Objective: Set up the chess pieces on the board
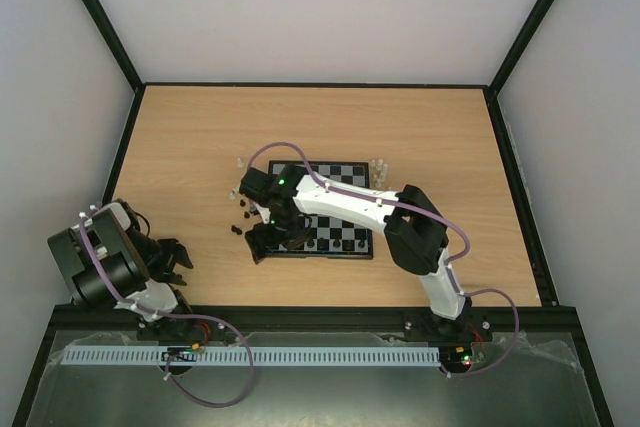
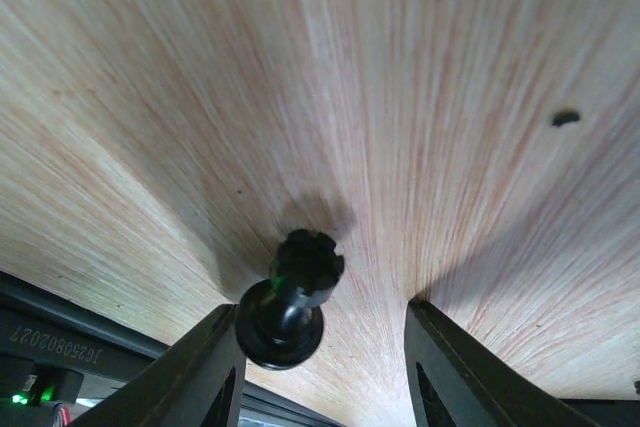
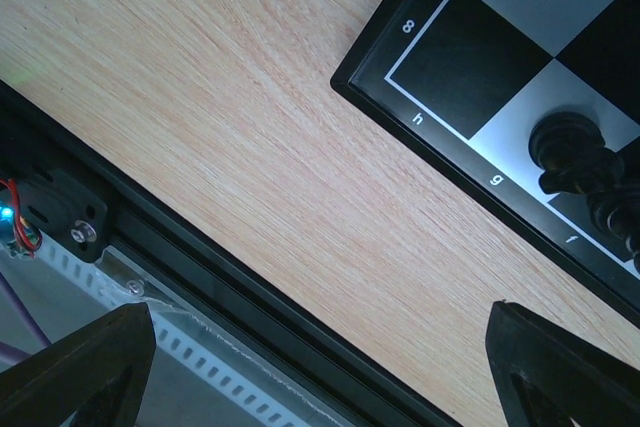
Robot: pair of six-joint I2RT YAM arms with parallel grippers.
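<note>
A black rook (image 2: 285,309) shows between the fingers of my left gripper in the left wrist view. It is close to the left finger, with a clear gap to the right one (image 2: 435,347). The rook stands on the wood. My right gripper is open and empty, beside the chessboard's (image 3: 365,92) corner marked 8 and h. Black pieces (image 3: 578,162) stand on the board near g and f. From above, the right arm covers the board's left part.
Several loose dark pieces (image 1: 237,230) lie left of the board, with pale ones (image 1: 234,193) behind them. More pale pieces (image 1: 379,169) stand at the board's right side. The wooden table (image 1: 440,147) is bare at the far side and on the right.
</note>
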